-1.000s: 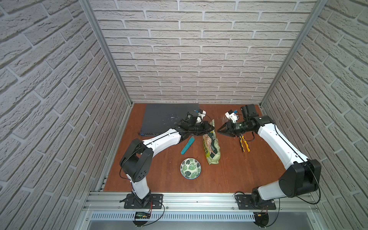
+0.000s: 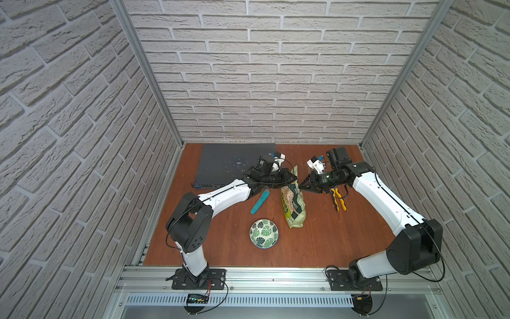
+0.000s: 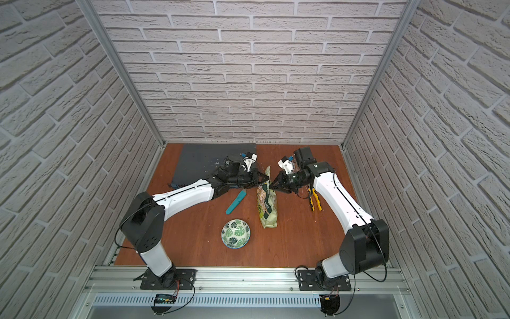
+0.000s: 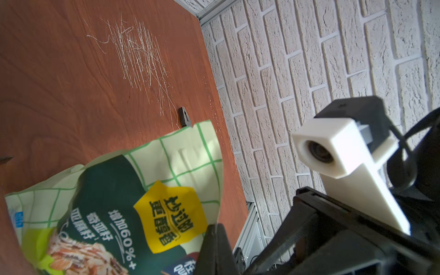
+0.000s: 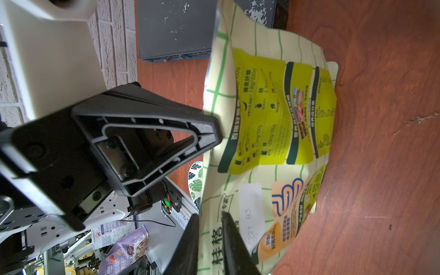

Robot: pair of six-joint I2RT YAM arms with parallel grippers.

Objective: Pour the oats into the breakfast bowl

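The oats bag (image 2: 293,206), pale green and yellow with a dark panel, is upright near the table's middle. Whether its base touches the wood is unclear. My left gripper (image 2: 292,176) is shut on the bag's upper edge; in the right wrist view its black finger (image 5: 208,133) presses along that edge. On the bag's other side is my right gripper (image 2: 301,186), very close to the top. In the right wrist view its two fingers stand apart in front of the bag (image 5: 275,119), gripping nothing. The leaf-patterned bowl (image 2: 264,234) sits in front and left of the bag; no oats show in it.
A teal stick-like object (image 2: 259,202) lies behind the bowl. Yellow-handled pliers (image 2: 339,200) lie beneath the right arm. A dark grey box (image 2: 228,159) fills the back left. Table around the front right is clear.
My right gripper has moved left, closer to the bag's top. The left arm, bag and bowl look unmoved.
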